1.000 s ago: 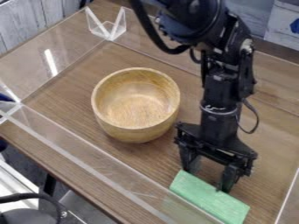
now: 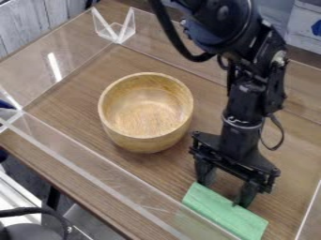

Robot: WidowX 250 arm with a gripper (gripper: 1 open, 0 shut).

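Observation:
My gripper (image 2: 226,180) is low at the lower right, its two dark fingers standing open just behind a pale green rectangular block (image 2: 226,214) that lies on the wooden table. Whether the fingertips touch the block is hard to tell. A large round wooden bowl (image 2: 145,141) sits to the left of the arm, apart from it.
The bare table (image 2: 75,131) is clear left of the bowl. A small clear plastic holder (image 2: 115,26) stands at the back left. Dark cables (image 2: 25,214) show at the lower left corner.

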